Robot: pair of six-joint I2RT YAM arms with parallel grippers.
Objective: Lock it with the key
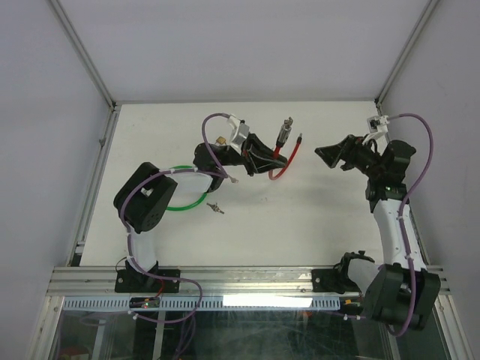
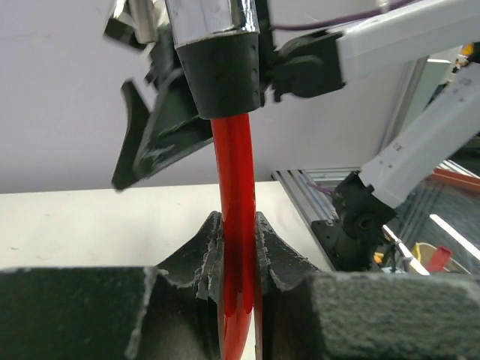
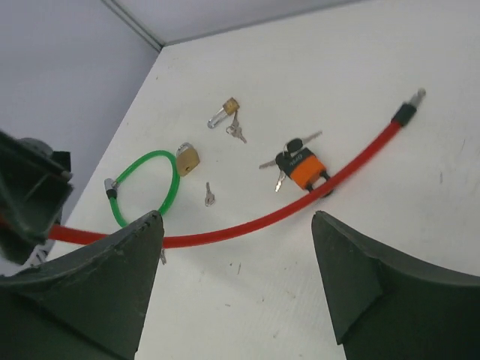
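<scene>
My left gripper (image 1: 276,160) is shut on the red cable lock (image 2: 238,199), whose cable runs upright between the fingers. The metal lock head (image 1: 284,130) sticks up above them. The cable loops below the gripper, and its free plug end (image 1: 299,139) points upward, apart from the head. To the right, my right gripper (image 1: 336,154) stands open with nothing between its fingers; in its own view the red cable crosses beyond the fingertips. Loose keys lie on the table, one small key (image 1: 215,208) in front of the left arm and another (image 3: 209,196) by the brass padlock (image 3: 187,159).
A green cable lock (image 3: 174,184) curves on the table under the left arm. A second brass padlock (image 3: 223,112) and an orange-black padlock (image 3: 304,166) with keys around it lie nearby. The table's right half (image 1: 322,217) is clear.
</scene>
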